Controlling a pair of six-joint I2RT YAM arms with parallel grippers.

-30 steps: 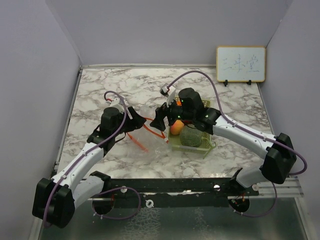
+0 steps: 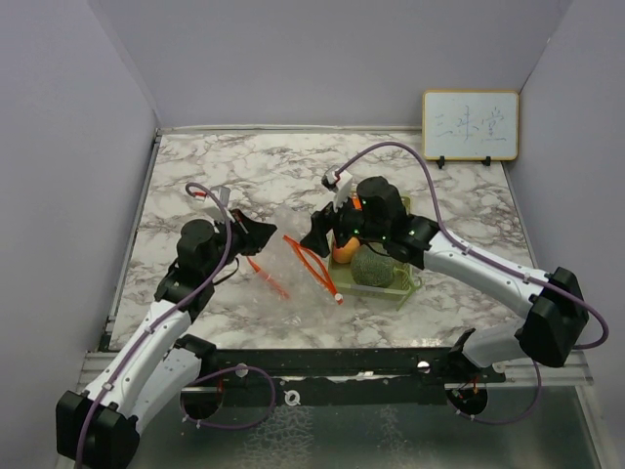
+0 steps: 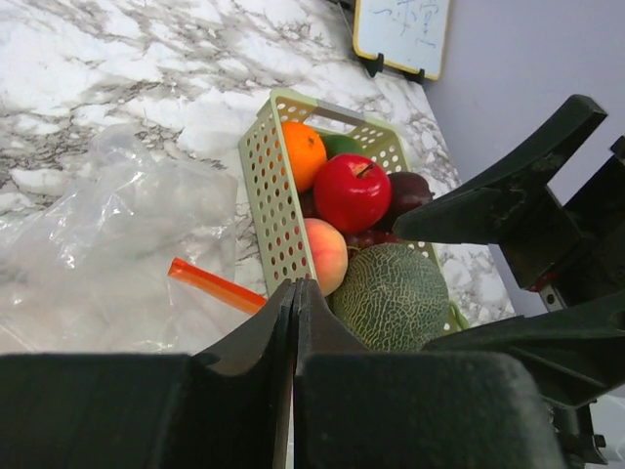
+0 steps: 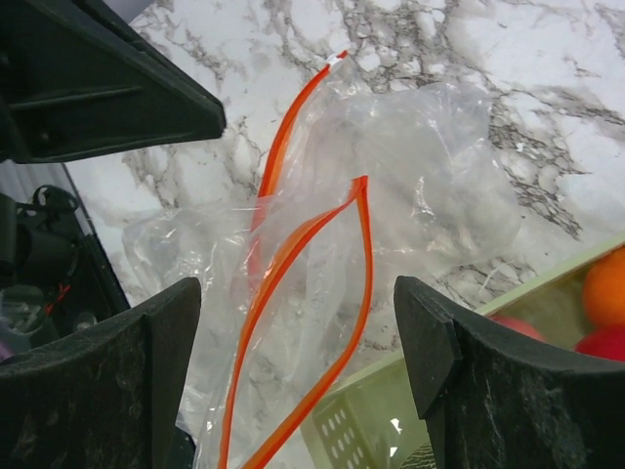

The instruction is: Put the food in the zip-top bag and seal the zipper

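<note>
A clear zip bag with orange zipper strips lies on the marble table, its zipper edges parted in the right wrist view. My left gripper is shut, nothing visible between its fingertips, above the bag's left part. My right gripper is open above the bag's right part, beside the basket; nothing shows between its fingers. The basket holds food: an orange, red apple, peach and netted melon, with darker fruit behind.
A small whiteboard stands at the back right. The table is clear at the back left and front right. Walls close in the sides, and the table's front edge lies near both arms.
My left gripper has pulled back to the left and is now shut. Its fingers missed the bag's orange zipper strip as they closed. My right arm has shifted slightly toward the front right. The bag's orange zipper loop shows longer.
</note>
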